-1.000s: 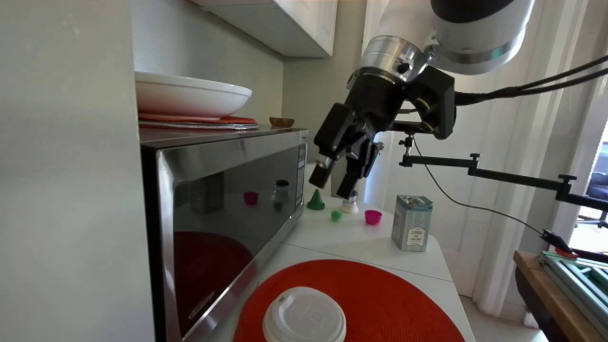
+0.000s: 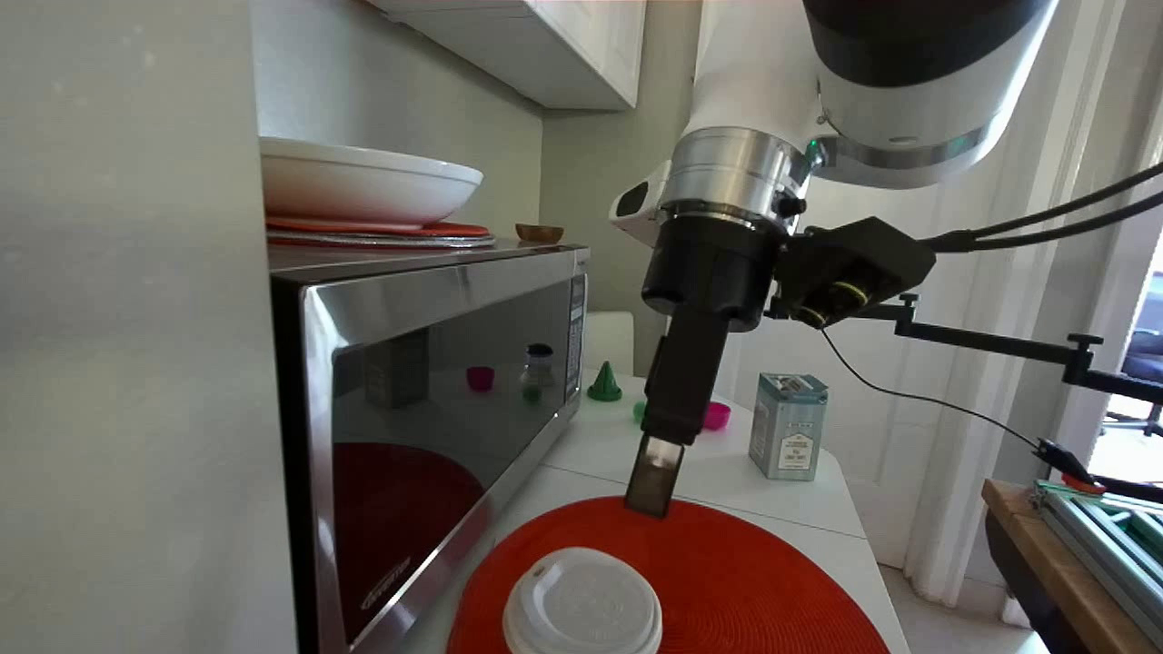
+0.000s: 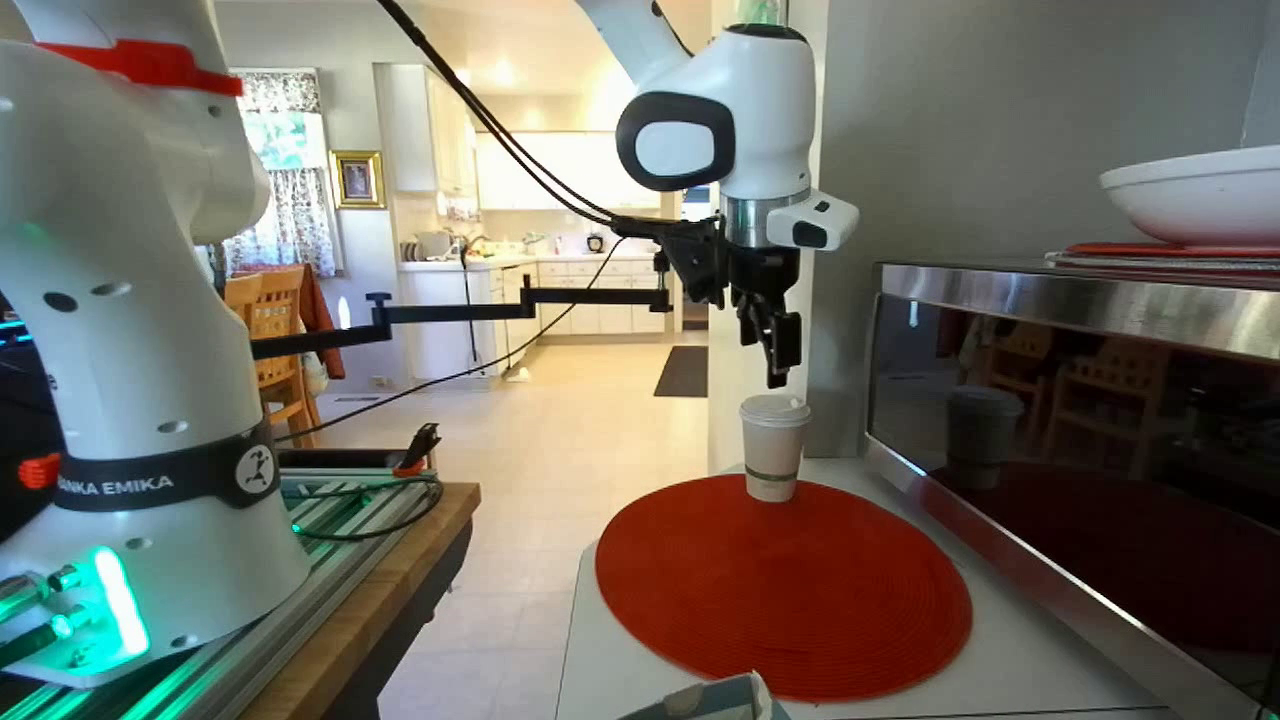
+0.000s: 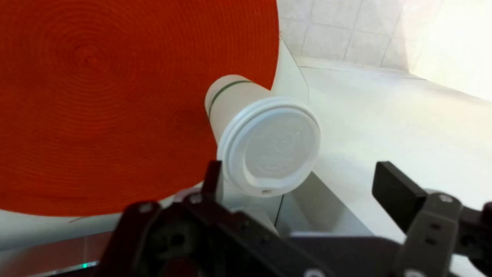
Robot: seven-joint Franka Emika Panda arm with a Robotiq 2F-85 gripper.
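Observation:
A white paper cup with a lid (image 3: 775,446) stands upright near the edge of the round red placemat (image 3: 768,588). Its pale lid (image 2: 585,606) is at the bottom of exterior view 1. In exterior view 2 my gripper (image 3: 777,366) hangs just above the cup, pointing down. The wrist view shows my gripper open, its two fingers wide apart, with the lid (image 4: 276,147) higher in the picture than them and partly between them. Nothing is gripped. From exterior view 1 the fingers overlap, the near one (image 2: 656,476) hiding the other.
A steel microwave (image 3: 1068,396) stands beside the placemat, carrying a large white bowl (image 2: 365,183). Farther along the counter are a tin box (image 2: 788,429), a green cone (image 2: 605,383) and a pink cup (image 2: 716,415). Most of the placemat is clear.
My gripper has come lower and nearer the cup, and has turned, so its fingers now line up in exterior view 1. The cup has not moved.

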